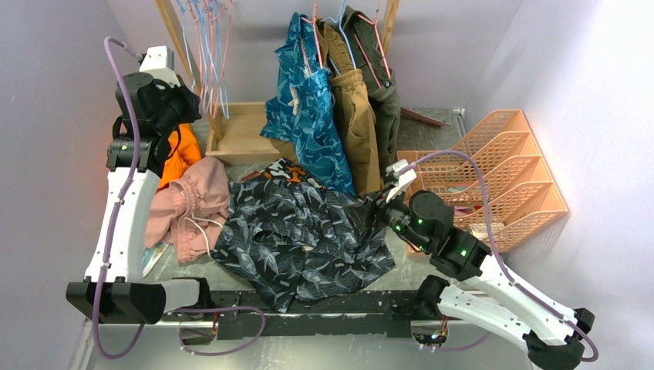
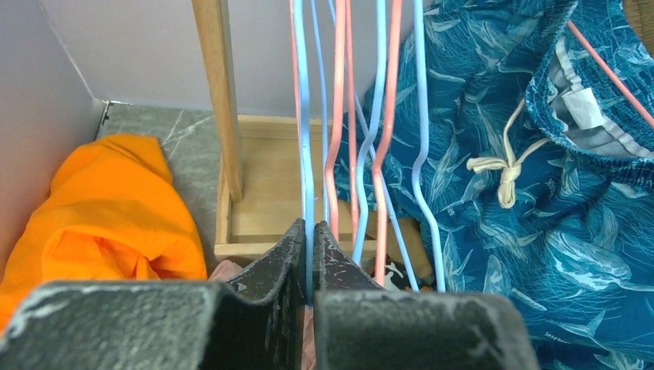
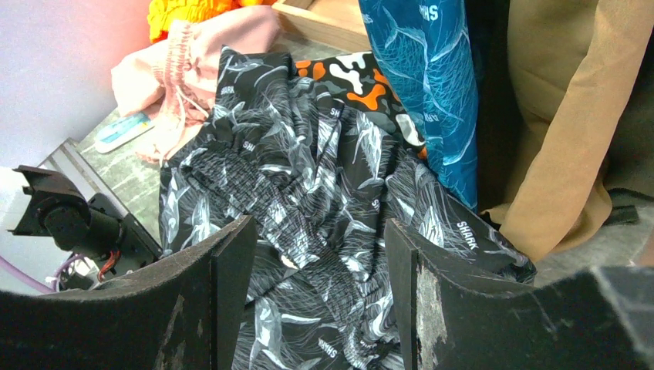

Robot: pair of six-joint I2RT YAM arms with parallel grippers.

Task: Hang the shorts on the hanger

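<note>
Dark shorts with a grey leaf print [image 1: 308, 247] lie spread on the floor, their outline fully in the top view. My left gripper is shut on a light blue hanger [image 2: 306, 139], one of several blue and pink hangers bunched on the rack. In the top view that left gripper [image 1: 199, 106] is high at the upper left, well away from the shorts. Above the right side of the shorts, my right gripper [image 1: 370, 210] holds its fingers apart. From the right wrist view, the shorts [image 3: 270, 177] show between and beyond the open right gripper, with nothing gripped.
Blue shorts [image 1: 312, 116], brown trousers [image 1: 355, 123] and olive trousers [image 1: 382, 116] hang to the right of the hanger bunch. Pink shorts [image 1: 189, 204] and an orange garment [image 2: 108, 216] lie at the left. A peach rack [image 1: 532, 166] stands at the right.
</note>
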